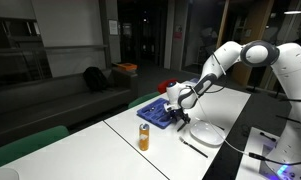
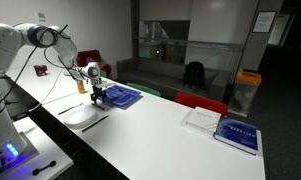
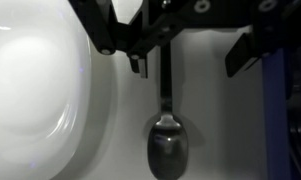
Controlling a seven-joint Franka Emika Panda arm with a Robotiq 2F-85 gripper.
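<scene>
A metal spoon [image 3: 168, 145] lies on the white table in the wrist view, bowl toward the bottom of the picture. Its dark handle runs up between the two separated fingers of my gripper, nearer the left one. The fingers stand part open, and space shows between the handle and the right finger. In exterior view 1 the gripper [image 1: 178, 116] is low over the table, between the white plate [image 1: 206, 133] and the blue tray [image 1: 150, 113]. The arm hides the spoon's upper end in the wrist view.
A dark utensil [image 1: 193, 147] lies in front of the plate. An orange drink can [image 1: 144, 137] stands left of the gripper. In the wrist view, the plate [image 3: 35, 90] is close on the left and the tray's edge [image 3: 278, 120] on the right. The table's left part is clear.
</scene>
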